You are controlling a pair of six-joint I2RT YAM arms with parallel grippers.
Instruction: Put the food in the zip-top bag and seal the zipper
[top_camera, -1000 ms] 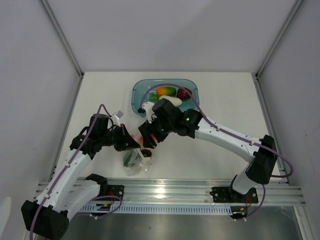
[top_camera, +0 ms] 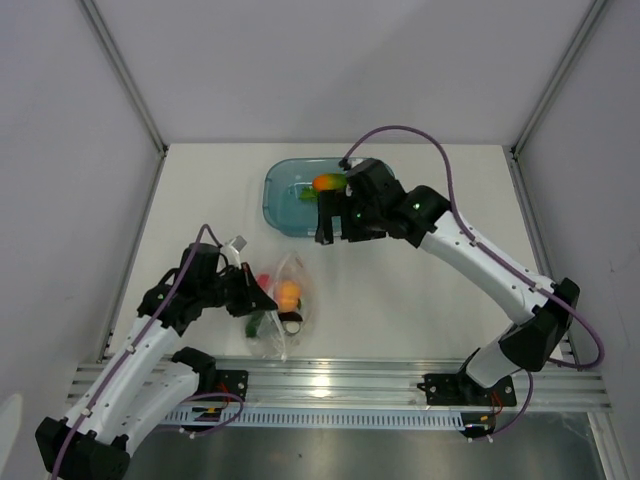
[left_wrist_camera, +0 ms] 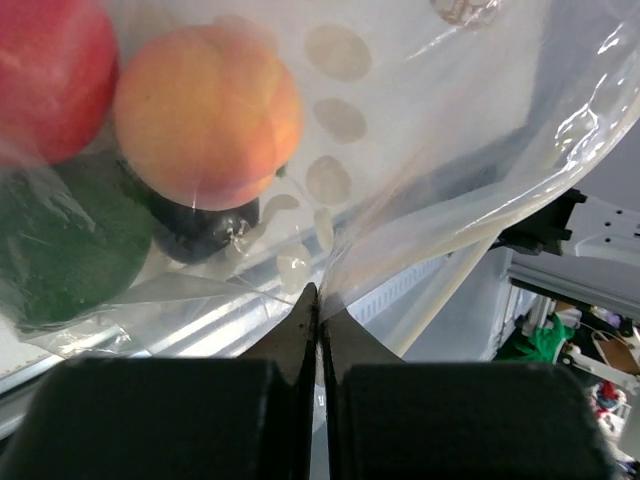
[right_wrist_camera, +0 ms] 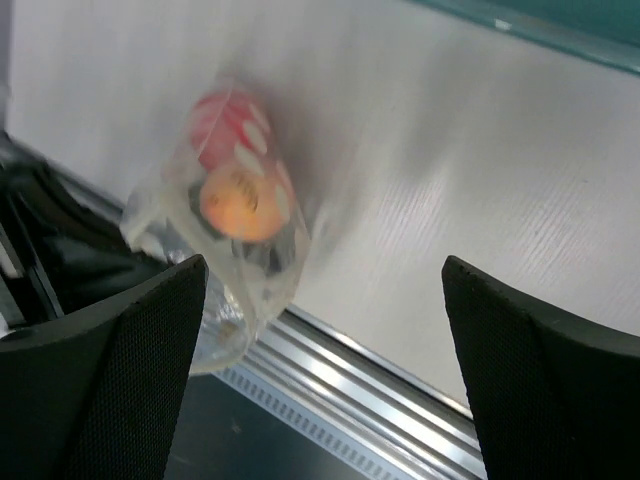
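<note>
The clear zip top bag (top_camera: 305, 275) lies at the left front of the table. My left gripper is shut on the edge of its mouth. Through the film show a peach (left_wrist_camera: 205, 115), a red fruit (left_wrist_camera: 50, 75), a dark green item (left_wrist_camera: 75, 240) and a dark round one (left_wrist_camera: 205, 230). My right gripper hangs open and empty, over the table in front of the teal basket (top_camera: 283, 215). Inside the basket an orange-and-green mango (top_camera: 328, 182) shows; the right arm hides much of the rest.
Bare table (top_camera: 420, 310) stretches to the right of the bag. A metal rail (top_camera: 330, 378) runs along the front edge. Grey walls (top_camera: 340, 70) close off the back and sides.
The peach has gone from between my right gripper's fingers into the bag. My right arm has swung up and away towards the basket. The left arm has shifted slightly leftward, still on the bag.
</note>
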